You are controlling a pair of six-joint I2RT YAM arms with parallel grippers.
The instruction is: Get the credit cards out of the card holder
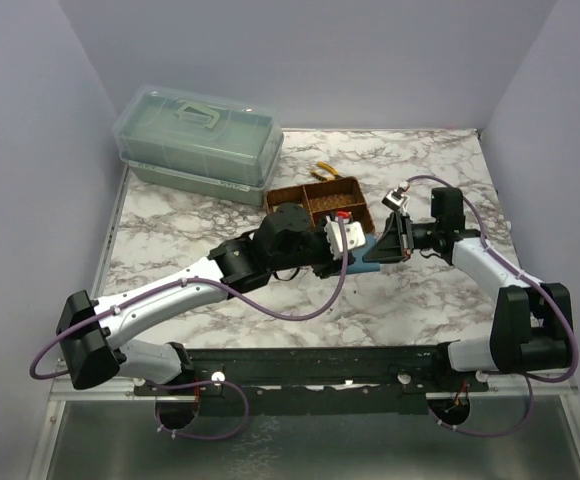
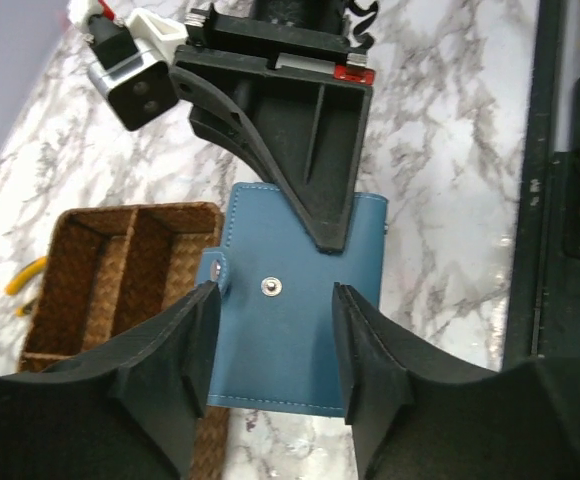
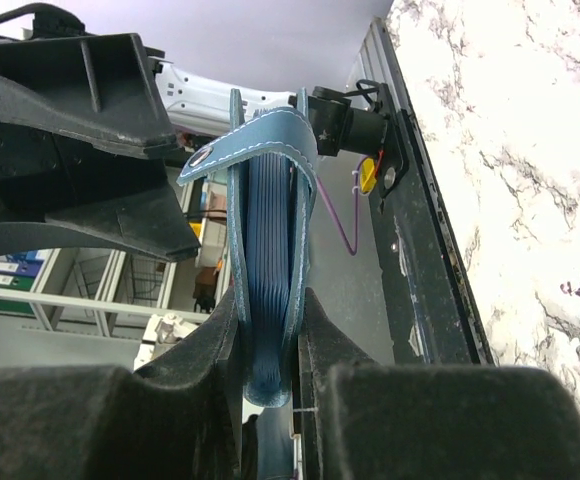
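Observation:
The blue card holder is held up above the table, gripped by my right gripper (image 1: pixel 395 245); its edge-on stack of cards (image 3: pixel 268 240) fills the middle of the right wrist view, under the snap flap. My left gripper is part open, its fingers at the holder's left and right in the left wrist view, with the holder just beyond or between them; contact cannot be made out. In the top view the left arm covers part of the holder.
A brown divided box (image 1: pixel 285 197) sits behind the grippers, with yellow pliers (image 1: pixel 328 170) beyond it. A lidded plastic case (image 1: pixel 192 130) fills the back left. Bare marble table (image 1: pixel 440 310) lies at the front right.

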